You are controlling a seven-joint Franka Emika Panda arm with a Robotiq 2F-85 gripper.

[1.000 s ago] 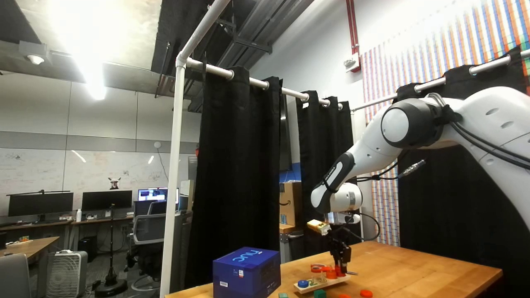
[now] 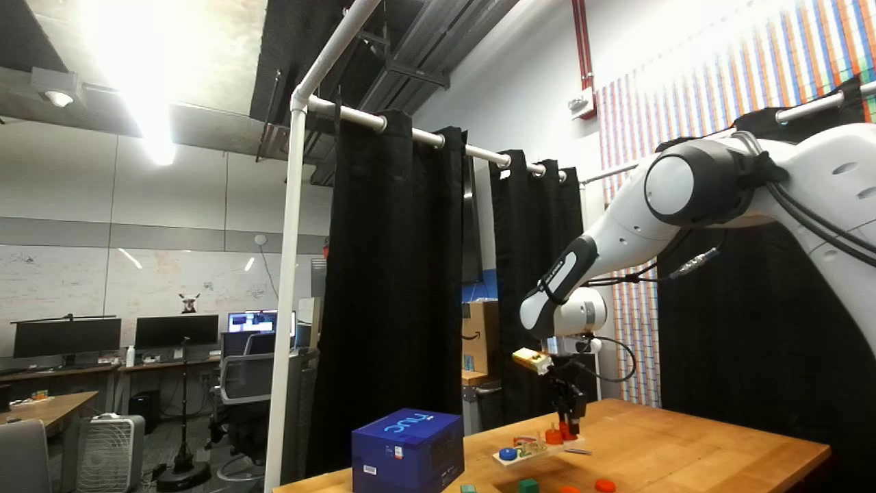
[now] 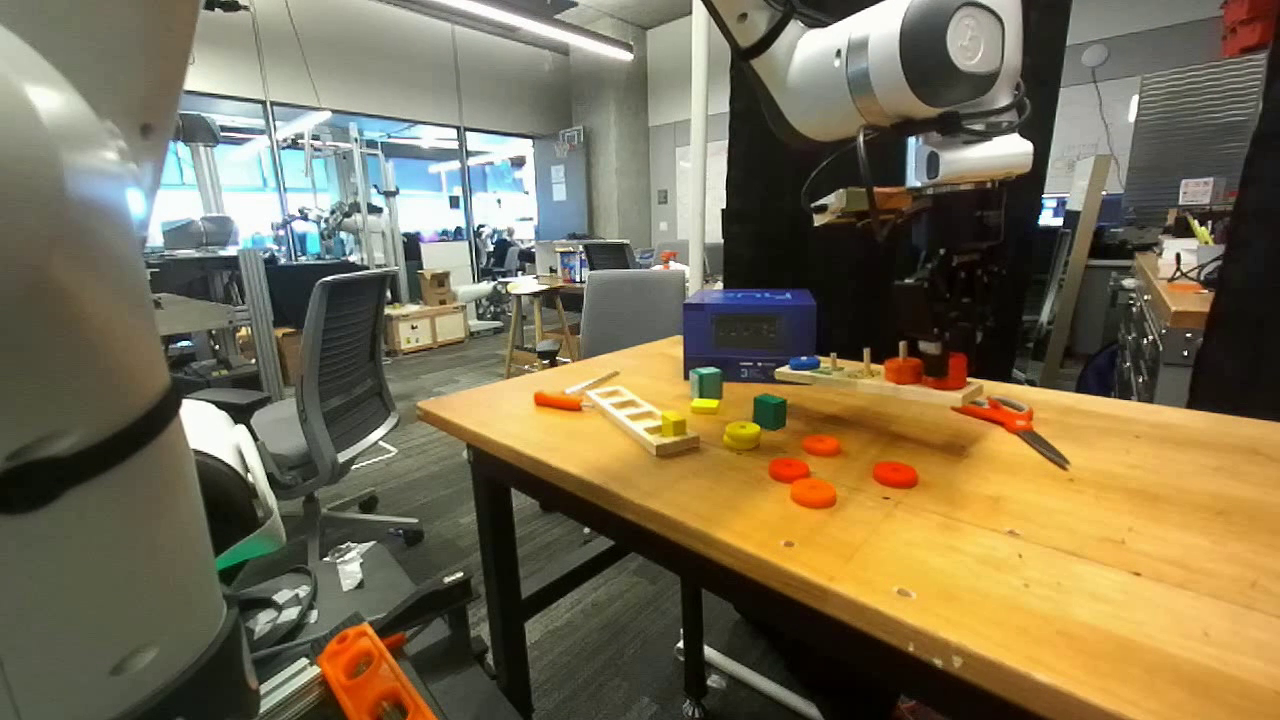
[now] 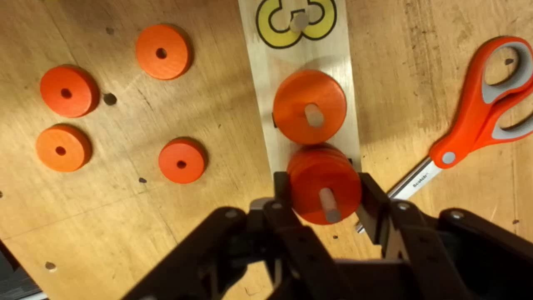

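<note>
My gripper is shut on a stack of red discs (image 4: 320, 172), its fingers on either side. A wooden peg pokes up through the stack at the end of a pale number board (image 4: 272, 105). In the exterior view, the board (image 2: 513, 461) looks raised off the table, with a shadow beneath it. An orange disc (image 4: 300, 112) sits on the neighbouring peg. Farther along, a bare peg (image 4: 300, 22) stands by a yellow number 3. At the board's other end is a blue piece (image 3: 804, 362).
Several loose red and orange discs (image 3: 813, 492) lie on the table. Orange-handled scissors (image 4: 452, 145) rest beside the board. A blue box (image 3: 750, 330), green blocks (image 3: 769, 412), yellow pieces (image 3: 741, 436) and a wooden frame (image 3: 624, 414) lie nearby. The table's right side is mostly clear.
My gripper has risen and shifted slightly right in the first exterior view. The board and its discs have come up with it; the board sat lower, on the table, a second ago.
</note>
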